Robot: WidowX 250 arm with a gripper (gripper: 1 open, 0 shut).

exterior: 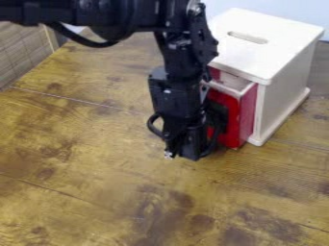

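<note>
My black gripper (188, 144) hangs upright just in front of a white box (264, 48) with a slotted top, at the right of the camera view. A red-fronted drawer (232, 128) with white rims is partly visible behind the gripper, which hides much of its front. The fingers point down near the table, and whether they are open or shut is unclear.
The wooden table (90, 183) is clear to the left and in the foreground. A slatted wooden panel (26, 48) stands at the back left.
</note>
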